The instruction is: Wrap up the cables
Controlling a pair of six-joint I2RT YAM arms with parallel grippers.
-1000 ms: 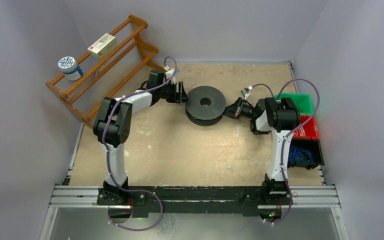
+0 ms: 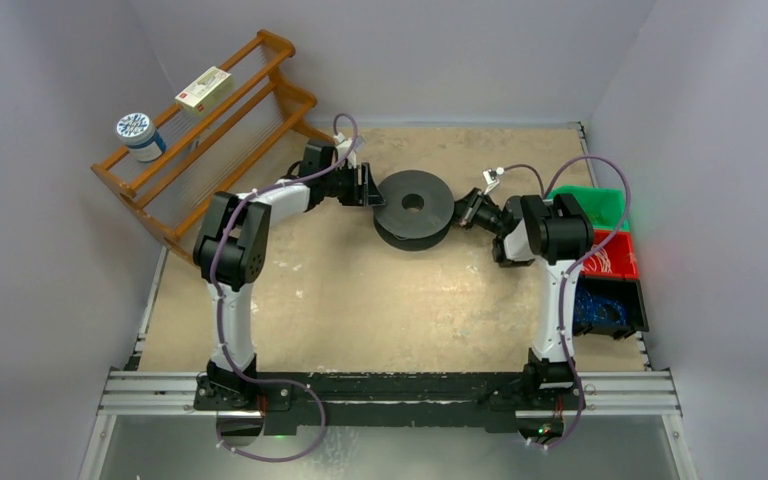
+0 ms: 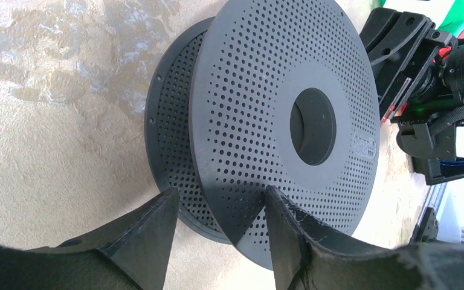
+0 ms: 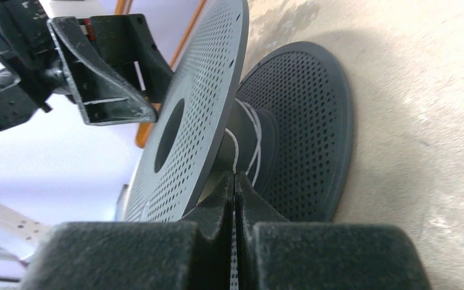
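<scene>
A dark grey reel (image 2: 397, 190) stands in the middle of the table, its perforated upper disc (image 3: 248, 90) tilted over the lower disc (image 4: 314, 121). At the reel's left edge is my left gripper (image 2: 373, 190), its fingers parted. In the left wrist view this gripper has the upper disc's rim reaching between its fingers, one finger over the top face. My right gripper (image 2: 459, 213) is at the reel's right edge, its tips between the discs. In the right wrist view a thin white cable (image 4: 257, 130) wraps the hub, and its strand runs into the shut fingertips (image 4: 226, 187).
Green (image 2: 605, 205), red (image 2: 632, 262) and black (image 2: 641, 318) bins stand at the right, near the right arm. A wooden rack (image 2: 296, 97) with a jar (image 2: 143, 148) and a box (image 2: 203, 90) occupies the back left. The table's front is clear.
My right gripper has shifted slightly left, further in at the reel's edge. The reel and my left gripper have moved slightly right.
</scene>
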